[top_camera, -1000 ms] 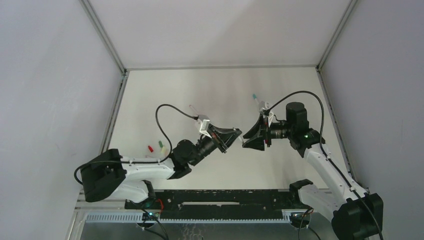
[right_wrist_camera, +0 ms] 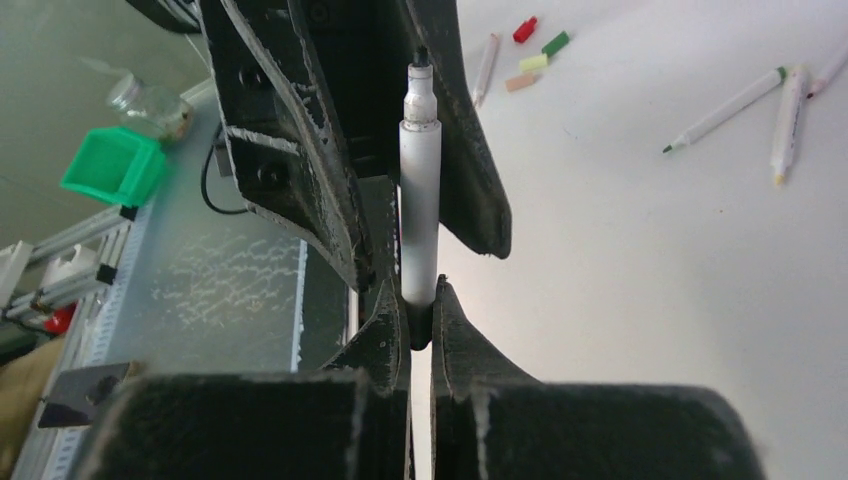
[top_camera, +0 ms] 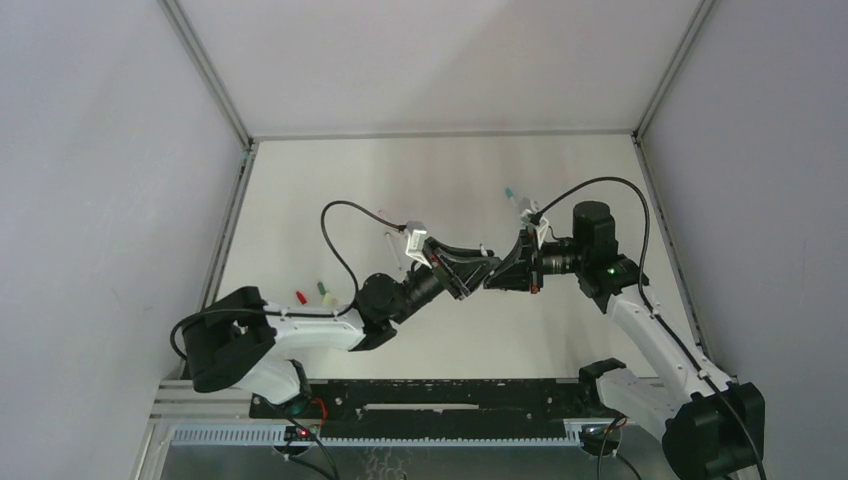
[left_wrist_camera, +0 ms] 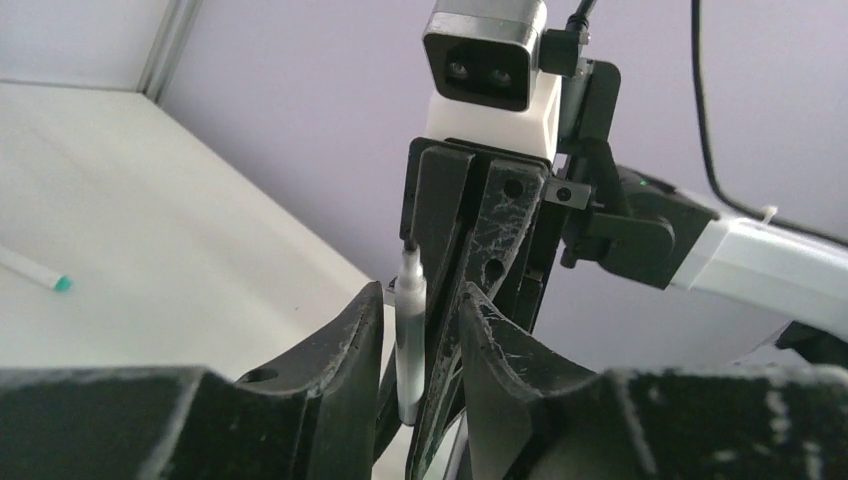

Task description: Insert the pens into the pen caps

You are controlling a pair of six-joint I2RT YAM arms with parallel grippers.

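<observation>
A white pen (right_wrist_camera: 420, 190) with a black tip is in the grasp of my right gripper, which is shut on the pen's dark end. My left gripper is open, its two fingers on either side of the pen (left_wrist_camera: 410, 340) as seen in the left wrist view. Whether those fingers touch the pen I cannot tell. From above, the left gripper (top_camera: 488, 268) and the right gripper (top_camera: 494, 282) meet over the middle of the table. No cap shows on the tip.
A red cap (right_wrist_camera: 525, 29), a green cap (right_wrist_camera: 556, 43), a yellow cap (right_wrist_camera: 533, 62) and a tan cap (right_wrist_camera: 520, 82) lie loose on the table. Several pens lie about, including a green one (right_wrist_camera: 725, 108). A teal-ended pen (left_wrist_camera: 35, 268) rests farther back.
My left gripper has shifted to the right, closing the gap to the right gripper, and its fingers look farther apart. The right gripper has moved only slightly, still with the pen.
</observation>
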